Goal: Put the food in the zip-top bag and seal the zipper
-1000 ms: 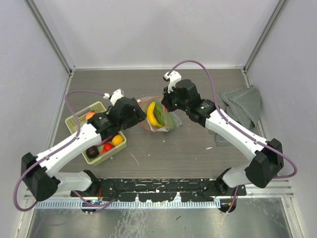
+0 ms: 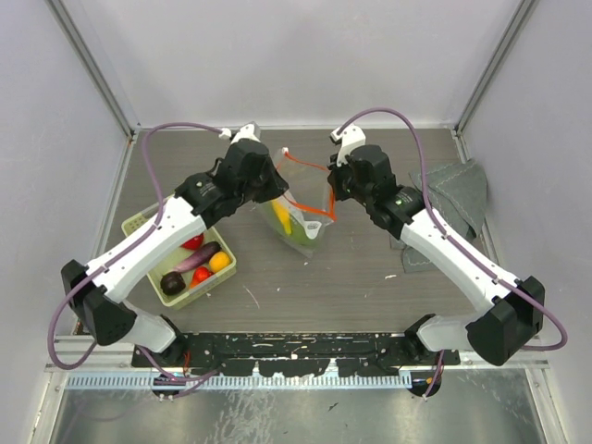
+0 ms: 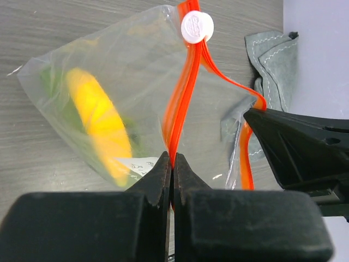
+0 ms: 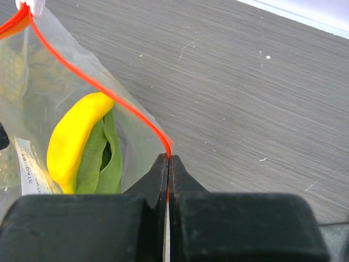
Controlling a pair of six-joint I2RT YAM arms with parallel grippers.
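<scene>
A clear zip top bag (image 2: pixel 302 188) with an orange rim hangs between my two grippers, its mouth spread. Inside are a yellow banana (image 4: pixel 74 139) and a green vegetable (image 4: pixel 102 155), which looks like a pepper. My left gripper is shut on one stretch of the orange rim. On the opposite stretch my right gripper is likewise shut, pinching the rim between its fingertips. A white round slider (image 3: pixel 197 27) sits on the rim at one end. The top view has both fingertips partly hidden by the arms.
At the left, a pale green basket (image 2: pixel 229 268) holds a purple eggplant (image 2: pixel 197 257), a dark avocado (image 2: pixel 173 283) and several other pieces. Folded grey cloth (image 2: pixel 453 199) lies at the right. The table in front of the bag is clear.
The left gripper moved up and right and is now shut on the rim. The right gripper shifted right. The bag has been raised and tilted, with its mouth turned toward the back.
</scene>
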